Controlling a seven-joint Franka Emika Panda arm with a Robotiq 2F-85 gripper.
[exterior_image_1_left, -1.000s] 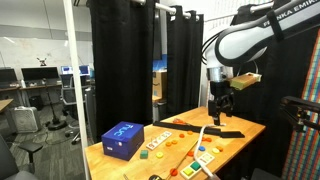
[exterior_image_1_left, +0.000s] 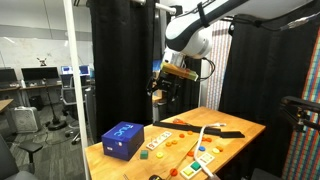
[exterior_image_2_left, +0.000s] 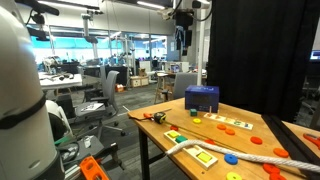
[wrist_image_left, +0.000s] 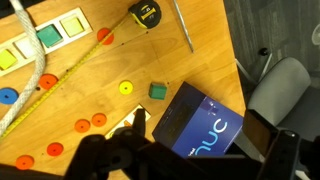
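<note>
High above the table my gripper (exterior_image_1_left: 168, 90) hangs pointing down, touching nothing. In the wrist view its dark fingers (wrist_image_left: 125, 152) stand wide apart, with nothing held between them. Below, partly seen through the gap, is the dark blue box (wrist_image_left: 200, 118) with white lettering; this box (exterior_image_1_left: 123, 141) stands near the table's back left in exterior view 1. Beside it lies a small green cube (wrist_image_left: 158, 91). A yellow disc (wrist_image_left: 126, 87) and several orange-red discs (wrist_image_left: 82, 126) are scattered over the wood. A white rope (exterior_image_2_left: 245, 156) stretches along the table.
A tape measure (wrist_image_left: 146, 13) with its yellow tape pulled out lies on the table. Near it is a pale block strip (wrist_image_left: 47, 38) with coloured squares. Black flat pieces (exterior_image_1_left: 215, 131) lie toward the far side. The table edge (wrist_image_left: 236, 60) is beside the box.
The arm has swung left in exterior view 1, from over the table's right side toward the blue box, and stays raised. Objects on the table look unmoved.
</note>
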